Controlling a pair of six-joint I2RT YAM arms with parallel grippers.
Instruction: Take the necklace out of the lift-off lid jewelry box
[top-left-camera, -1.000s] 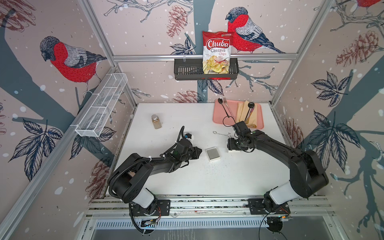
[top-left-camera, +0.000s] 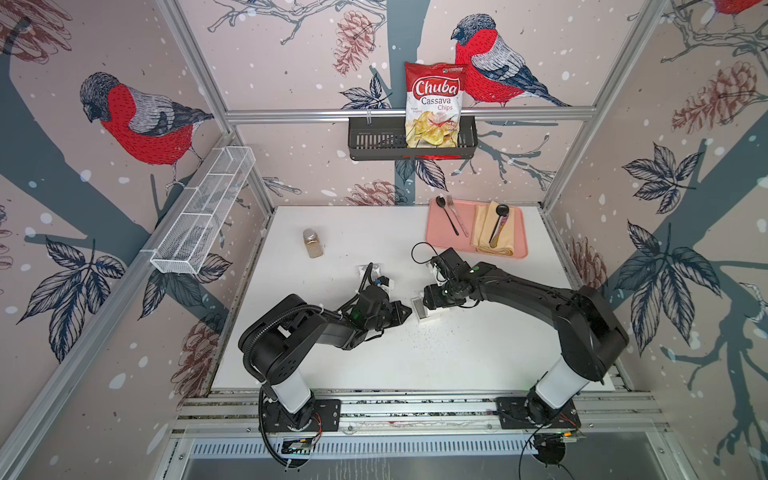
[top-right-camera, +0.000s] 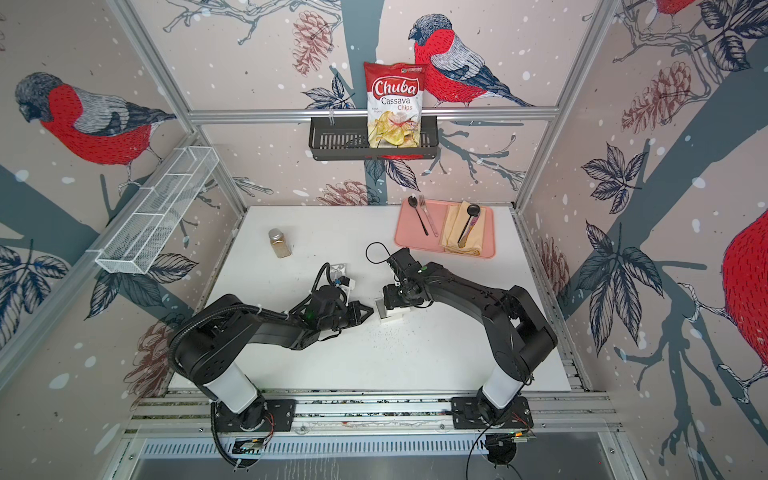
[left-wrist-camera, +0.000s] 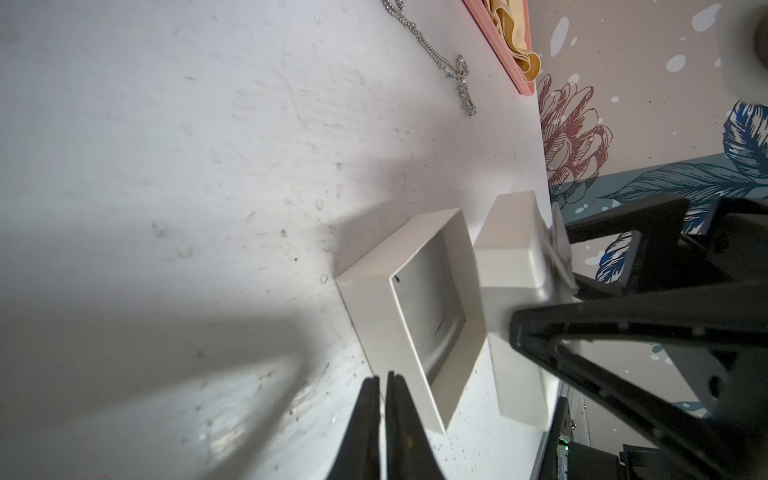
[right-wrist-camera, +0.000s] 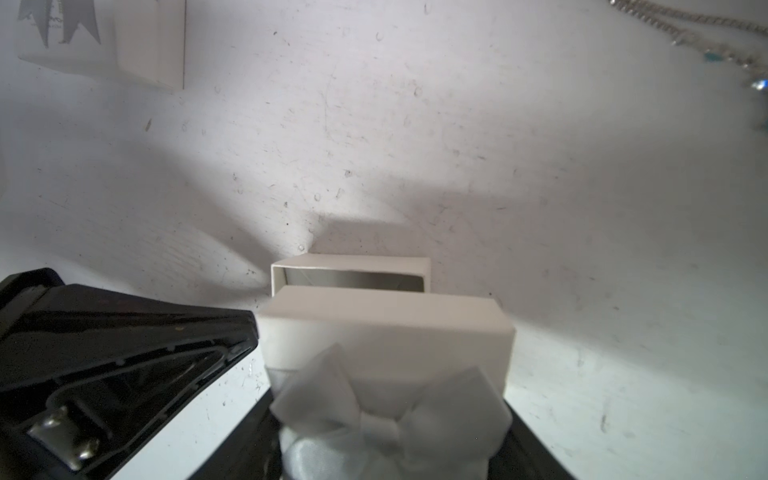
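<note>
The silver necklace (left-wrist-camera: 438, 54) lies loose on the white table, beyond the open box base (left-wrist-camera: 369, 316), which sits empty at the centre. My right gripper (top-left-camera: 433, 294) hangs just over the base with the white bow-topped lid (right-wrist-camera: 384, 320) held between its fingers in the wrist views. My left gripper is shut, nothing between its fingertips, close to the base's left side.
A pink tray (top-left-camera: 438, 232) with cutlery and a cloth is at the back right. A shaker (top-left-camera: 313, 244) stands back left. Another white package (right-wrist-camera: 148, 44) lies behind the left gripper. The front table is clear.
My right gripper has moved left from beside the tray's front to over the box base, bringing the lid along. The left arm has edged slightly rightward.
</note>
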